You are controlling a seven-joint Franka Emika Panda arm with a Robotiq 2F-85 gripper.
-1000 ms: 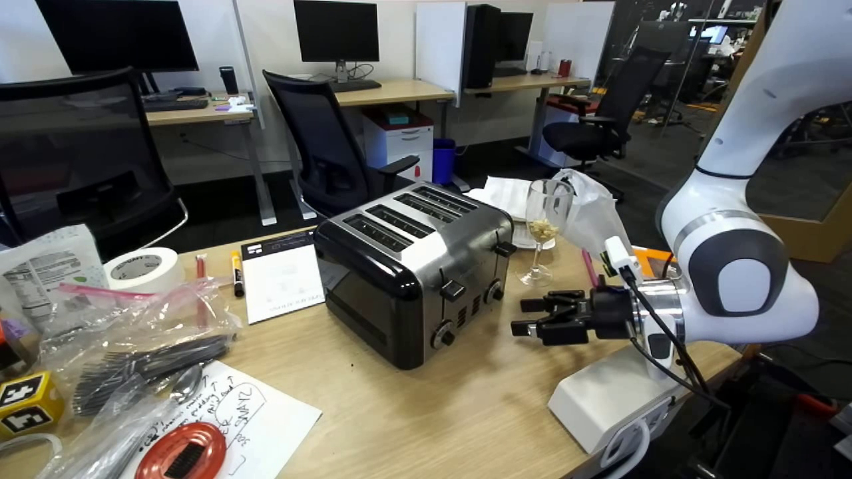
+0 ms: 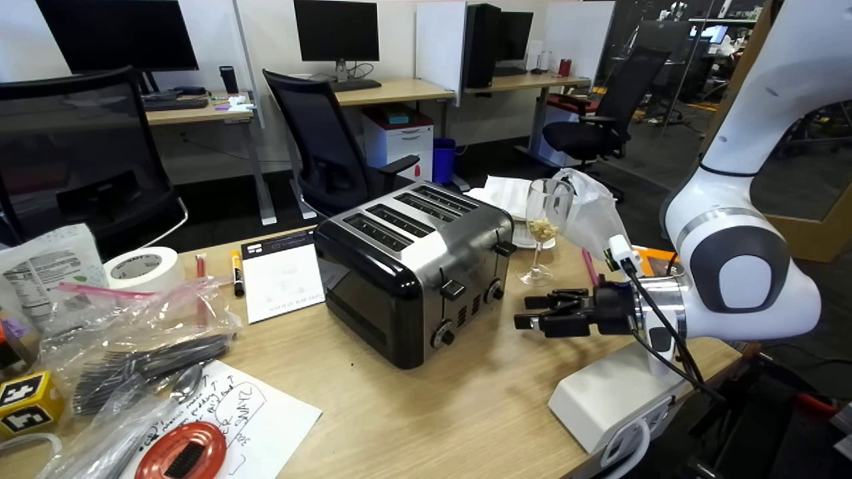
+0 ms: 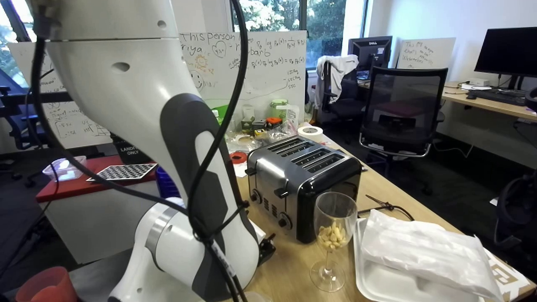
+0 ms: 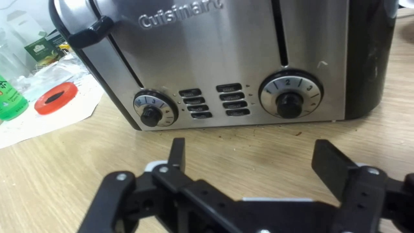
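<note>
A steel and black toaster (image 2: 471,259) stands on the wooden table, its front with two levers and two dials turned toward my arm. In the wrist view its right dial (image 4: 290,95) and left dial (image 4: 155,108) sit low on the front panel, with small buttons (image 4: 233,99) between them. My gripper is open in front of the toaster, low over the table. Its fingers are wide apart with only bare tabletop seen between them, and they do not touch the toaster.
A wine glass (image 3: 334,236) holding pale pieces stands beside the toaster, near a white tray (image 3: 372,282) with plastic wrapping. Bags, black plastic forks, paper and a red round item (image 2: 182,451) crowd the table's other end. Bare tabletop (image 2: 399,415) lies in front of the toaster.
My gripper has shifted only slightly. The toaster and the glass have not moved.
</note>
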